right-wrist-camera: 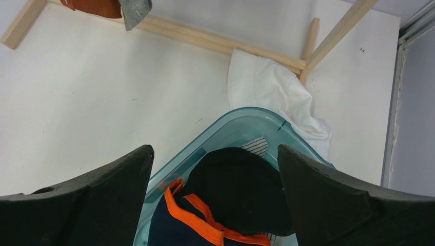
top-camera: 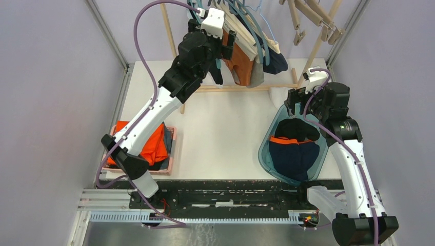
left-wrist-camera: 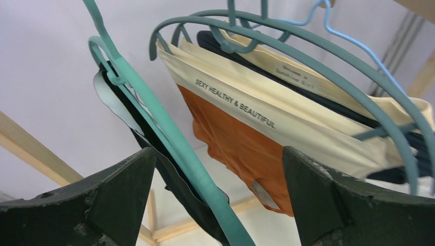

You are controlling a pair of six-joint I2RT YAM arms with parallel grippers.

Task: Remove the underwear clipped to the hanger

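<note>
Teal hangers (left-wrist-camera: 194, 169) hang from the rack. The leftmost carries a black garment (left-wrist-camera: 169, 171) with a pale edge. Beside it hang underwear in rust-brown with a cream waistband (left-wrist-camera: 241, 138), and more cream and dark pieces behind. My left gripper is open; in its wrist view the leftmost hanger's lower end runs between its fingers, with no grip on it. In the top view that arm covers most of the black garment. Over the blue basket (top-camera: 264, 154) my right gripper stands open and empty.
Black and navy clothes with orange trim (right-wrist-camera: 200, 220) lie in the blue basket. A white cloth (right-wrist-camera: 272, 87) lies behind it. At left stands a pink basket (top-camera: 173, 148) with orange clothing. Wooden rack bars (top-camera: 246, 88) cross the back; the middle table is clear.
</note>
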